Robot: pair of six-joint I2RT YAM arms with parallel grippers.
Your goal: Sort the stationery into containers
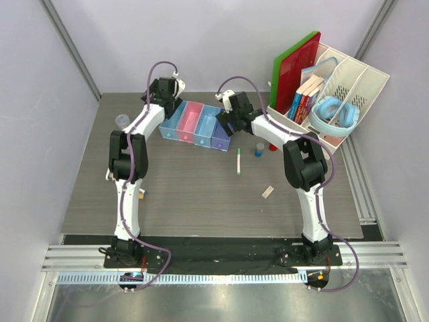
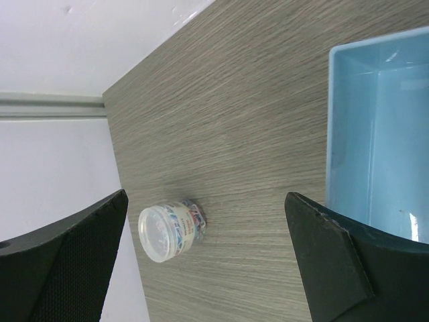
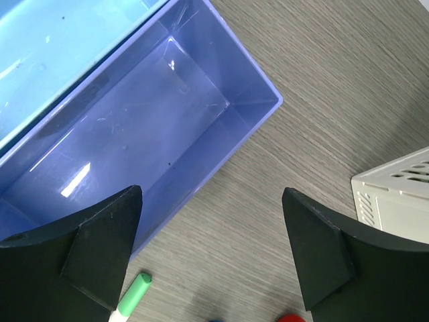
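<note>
In a row at the back stand a blue bin point(image 1: 170, 131), a pink bin point(image 1: 188, 134), a light-blue bin point(image 1: 204, 139) and a violet-blue bin point(image 1: 220, 143). My left gripper is open at the leftmost bin, one finger close to its wall, with nothing between the fingers. Over the violet-blue bin's right side, my right gripper is open and empty. A green-and-white marker point(image 1: 238, 162), a blue-based jar point(image 1: 259, 149) and a pale eraser point(image 1: 267, 192) lie on the table. A clear jar point(image 2: 164, 230) lies left of the bins.
A white rack point(image 1: 362, 75) with books point(image 1: 303, 96) and blue headphones point(image 1: 338, 114) fills the back right corner. Small items point(image 1: 141, 194) lie by the left arm, partly hidden. A red object point(image 3: 291, 317) sits near the right gripper. The table in front of the pink bin is clear.
</note>
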